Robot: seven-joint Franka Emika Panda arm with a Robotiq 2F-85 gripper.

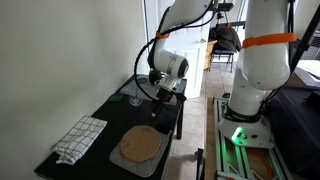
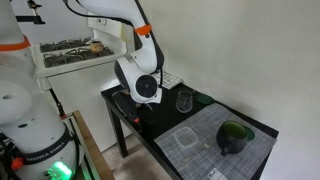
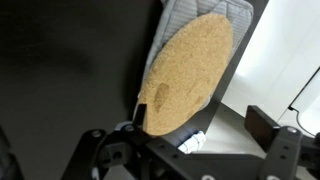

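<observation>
My gripper stands open, its fingers (image 3: pixel 94 142) spread wide and nothing visible between them. A round cork board (image 3: pixel 187 68) lies ahead of it in the wrist view, resting on a light grey mat (image 3: pixel 176 22). In exterior view 1 that cork board (image 1: pixel 140 143) sits on the near part of the black table, while the gripper (image 1: pixel 164 97) is farther back, above the table. The arm largely hides the board's area in exterior view 2, where the gripper (image 2: pixel 138 118) appears low at the table's left part.
A green pot (image 2: pixel 233 136) stands on a grey mat (image 2: pixel 212 163), beside a clear flat container (image 2: pixel 181 137). A glass (image 2: pixel 184 100) stands behind. A checkered cloth (image 1: pixel 79 140) lies by the wall. Bare black table separates these items.
</observation>
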